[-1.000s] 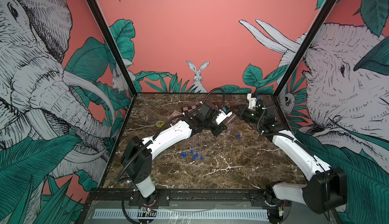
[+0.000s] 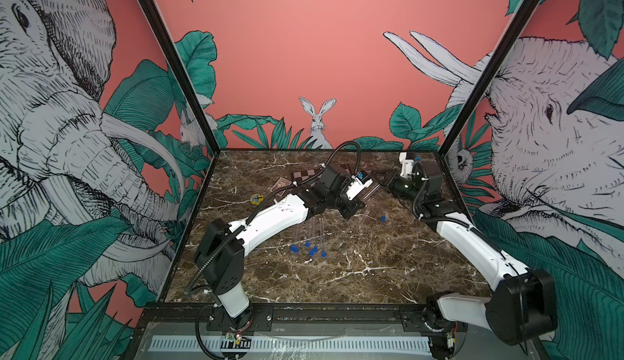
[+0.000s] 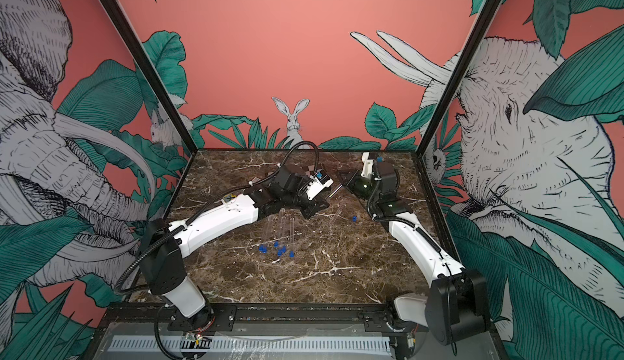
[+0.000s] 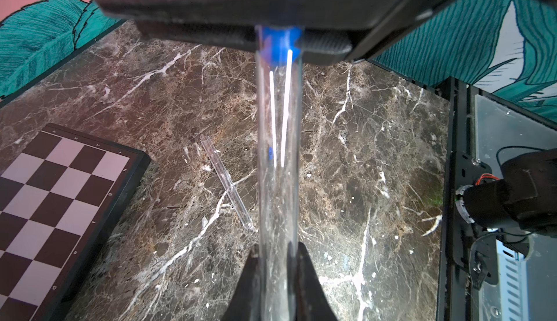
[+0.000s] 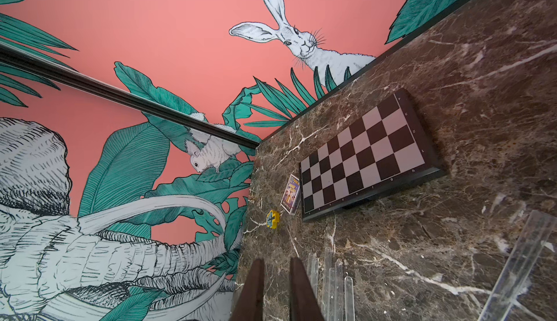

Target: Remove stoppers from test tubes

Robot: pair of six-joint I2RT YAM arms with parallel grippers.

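My left gripper [image 2: 352, 205] is shut on a clear test tube [image 4: 277, 193], held upward-slanting across its wrist view. The tube's far end, with a blue stopper [image 4: 279, 42], is at the dark fingers [image 4: 243, 7] of my right gripper [image 2: 383, 176]; whether these grip the stopper cannot be told. In the right wrist view that gripper's fingertips show at the bottom. Another tube [image 4: 226, 181] lies on the table, several more [image 5: 339, 286] lie side by side. Several loose blue stoppers [image 2: 314, 250] lie near the front middle, one more [image 2: 383, 218] to their right.
A checkerboard [image 5: 365, 158] lies at the back middle, with a card box [image 5: 291, 193] and a small yellow object [image 5: 272, 219] to its left. The marble table [image 2: 338, 275] is otherwise clear at the front.
My right gripper has shifted very slightly to the right. The left arm and the held tube look unmoved.
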